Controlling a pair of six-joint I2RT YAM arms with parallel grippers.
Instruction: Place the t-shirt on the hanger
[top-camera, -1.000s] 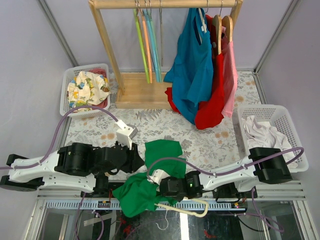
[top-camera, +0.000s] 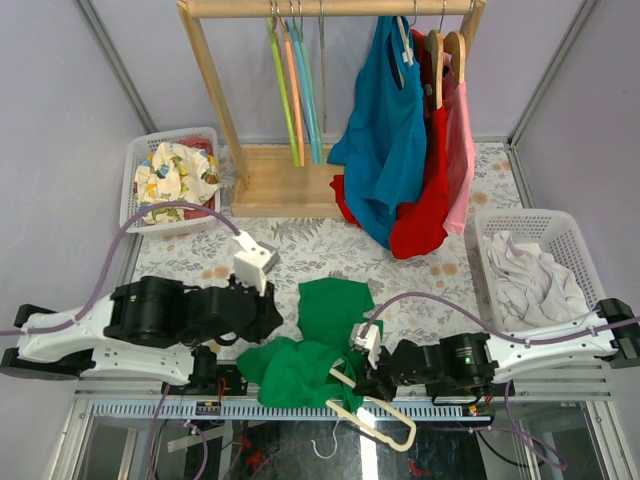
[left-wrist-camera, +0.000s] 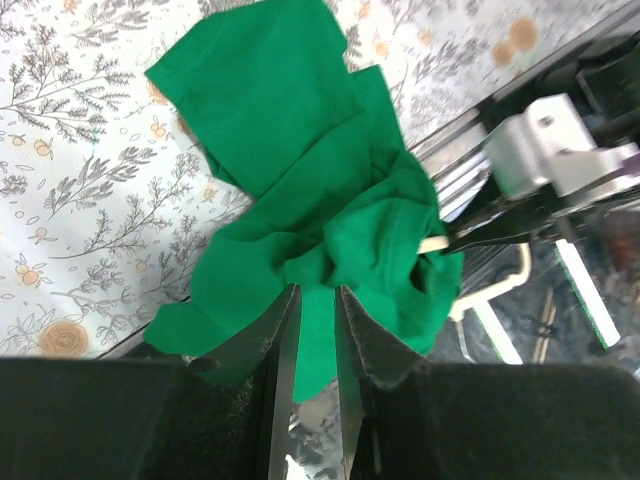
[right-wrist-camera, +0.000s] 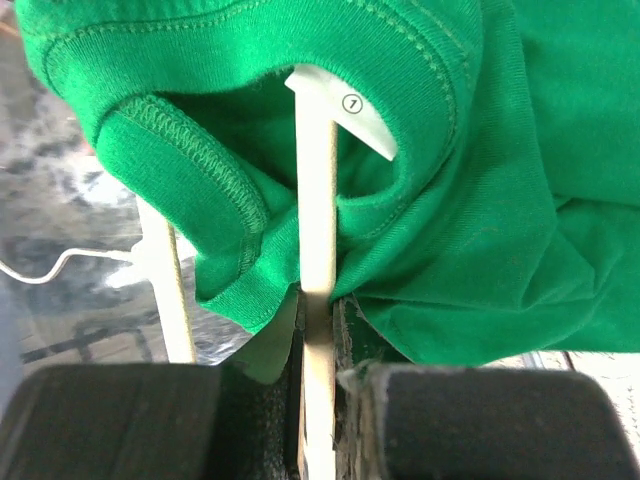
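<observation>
The green t-shirt (top-camera: 330, 310) lies crumpled along the front of the table, its lower part over the edge. A light wooden hanger (top-camera: 408, 432) sticks out from it, with my right gripper (top-camera: 362, 368) shut on one bar. In the right wrist view that hanger bar (right-wrist-camera: 317, 190) runs between the fingers, and its end reaches into an opening of the shirt beside a white tag (right-wrist-camera: 365, 125). A second bar (right-wrist-camera: 165, 285) goes behind the cloth. My left gripper is open by a narrow gap above the shirt (left-wrist-camera: 300, 190), holding nothing.
Behind stands a wooden rack (top-camera: 290, 180) with empty hangers and blue, red and pink garments (top-camera: 385, 130). A basket (top-camera: 135, 190) of patterned cloth is at left, another basket (top-camera: 545, 222) of white cloth at right. Patterned table surface (top-camera: 420, 290) lies clear between.
My right gripper has moved to the right, and the hanger has swung from nearly level to slanting down rightward. The shirt has shifted slightly right. The left arm shifted only a little.
</observation>
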